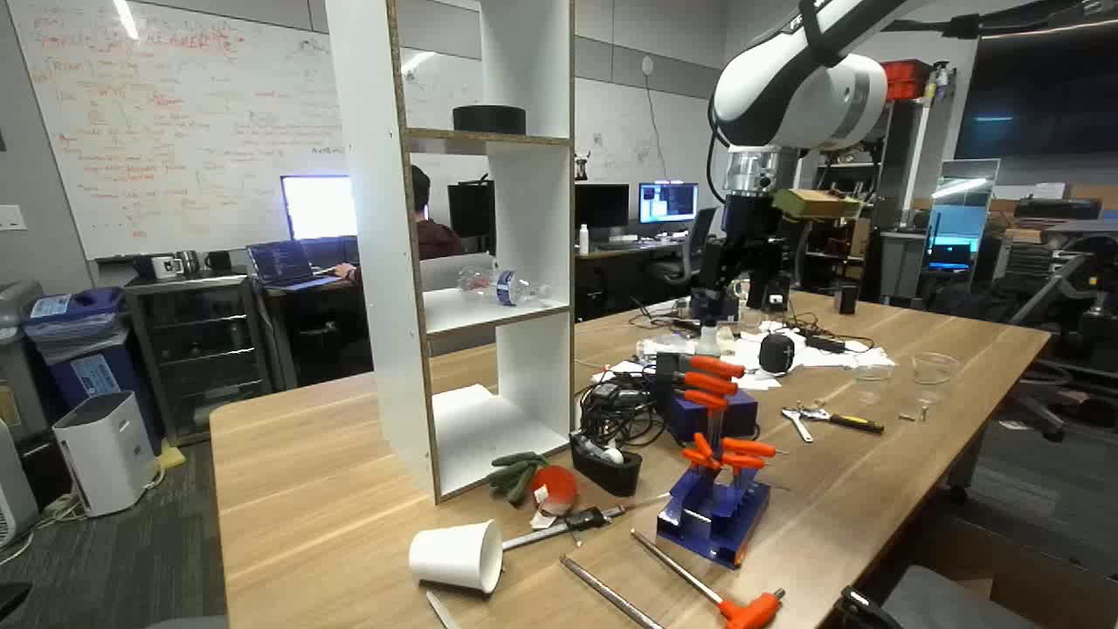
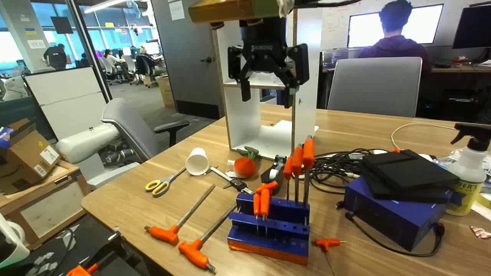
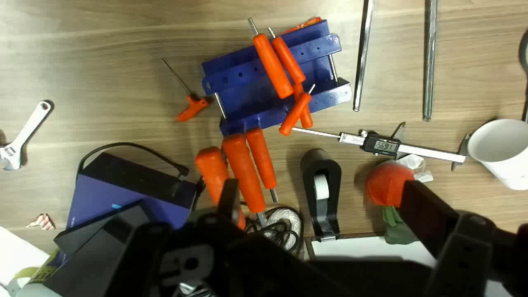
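Observation:
My gripper [image 2: 267, 96] hangs above the table with its fingers [image 2: 246, 92] apart and nothing between them. Below it, a blue tool stand [image 2: 271, 246] carries several orange-handled hex keys [image 3: 243, 173]. Two long T-handle keys [image 2: 195, 253] lie loose on the wood, and a small one [image 3: 193, 108] rests beside the stand. A white cup [image 1: 458, 556] lies on its side near a digital caliper [image 3: 383, 145]. Close to the shelf are a red, round object with green leaves [image 3: 388, 183] and a black tape dispenser [image 3: 321, 195]. Yellow-handled scissors [image 2: 161, 186] lie left of the cup in exterior view 2.
A tall white shelf [image 1: 385, 273] stands on the table, with a clear bottle [image 1: 510, 288] on its middle level. Black cables [image 2: 333, 168], a blue box [image 2: 391, 211] and a spray bottle [image 2: 468, 177] crowd one side. Bare wood shows at the table's near-left corner in exterior view 1.

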